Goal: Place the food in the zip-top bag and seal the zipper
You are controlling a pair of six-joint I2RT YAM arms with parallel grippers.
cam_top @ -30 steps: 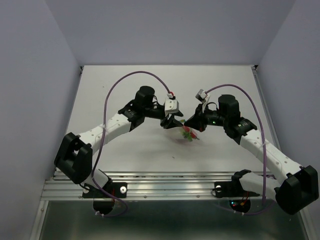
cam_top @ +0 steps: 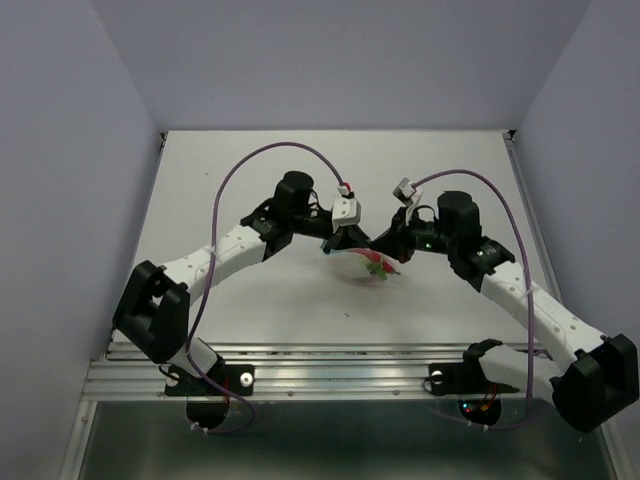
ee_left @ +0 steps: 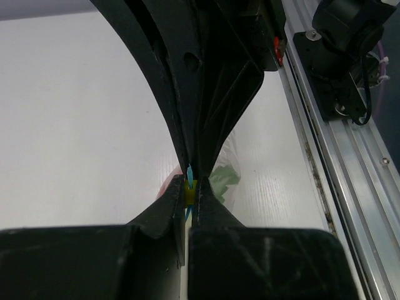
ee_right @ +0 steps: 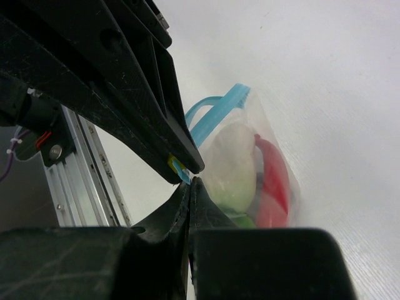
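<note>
The clear zip top bag (cam_top: 350, 267) lies mid-table, its blue zipper strip (ee_right: 220, 115) bowed open in the right wrist view. Inside are a red food piece (ee_right: 273, 187), a pale one (ee_right: 230, 169) and some green (ee_left: 224, 179). My left gripper is shut on the yellow slider (ee_left: 190, 195) at one end of the strip. Right against it, my right gripper is shut with its tips on the strip's thin blue end (ee_right: 182, 172). From above, both sets of fingertips nearly touch and hide the slider.
White table around the bag is clear on all sides. The two grippers meet closely over the bag's corner. A metal rail (cam_top: 330, 362) runs along the table's front edge, and grey walls stand at the back and sides.
One second ago the left gripper's fingers stood apart; they have come together at the slider, with a slight shift rightward. My right arm has barely moved.
</note>
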